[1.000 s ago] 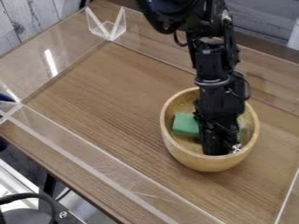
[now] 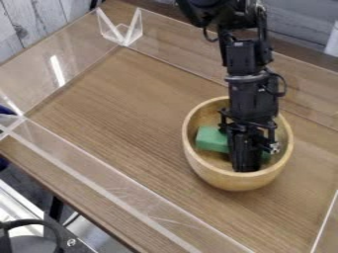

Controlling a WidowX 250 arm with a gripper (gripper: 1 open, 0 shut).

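Observation:
A wooden bowl [image 2: 211,178] stands at the right of the table, with a green block [image 2: 211,140] inside it on the left. My black gripper [image 2: 246,158] reaches down from the top of the view into the bowl, beside the block and partly covering it. The fingertips are dark and crowded together, so what lies between them is hard to make out.
The wooden table [image 2: 113,119] is clear to the left and in front of the bowl. A clear plastic object [image 2: 121,28] sits at the back left. Part of a black mechanical piece shows at the bottom left corner.
The gripper has shifted slightly right within the bowl, and its lower end has changed angle a little. The bowl is in about the same place.

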